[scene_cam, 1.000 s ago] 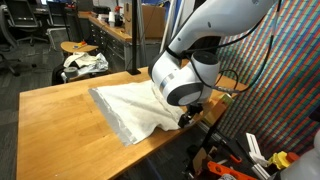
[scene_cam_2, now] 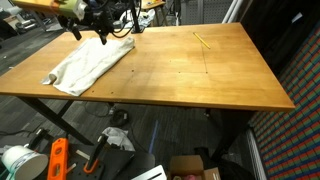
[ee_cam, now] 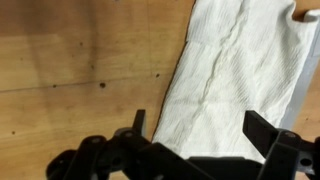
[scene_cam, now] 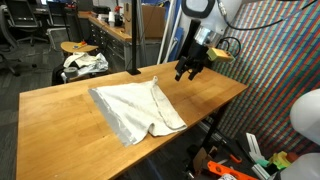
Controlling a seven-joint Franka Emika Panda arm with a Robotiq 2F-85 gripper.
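A white cloth [scene_cam: 138, 105] with a grey stripe along its edges lies on the wooden table, partly folded and wrinkled. In exterior view 2 the same cloth [scene_cam_2: 88, 66] covers the left part of the tabletop. My gripper [scene_cam: 186, 73] is above the table, beyond the cloth's right side in exterior view 1. In the wrist view the cloth [ee_cam: 225, 85] passes below, between the wide-apart fingers [ee_cam: 262, 132]. The fingers are open, with nothing between them and a gap down to the cloth.
Most of the wooden table [scene_cam: 60, 110] is bare. A thin yellow stick [scene_cam_2: 202, 41] lies on its far side in exterior view 2. An open cardboard box [scene_cam_2: 190, 168] is on the floor below the table's front edge.
The arm has risen from near the cloth's front right corner and moved toward the back of the table. The cloth looks to lie in the same place.
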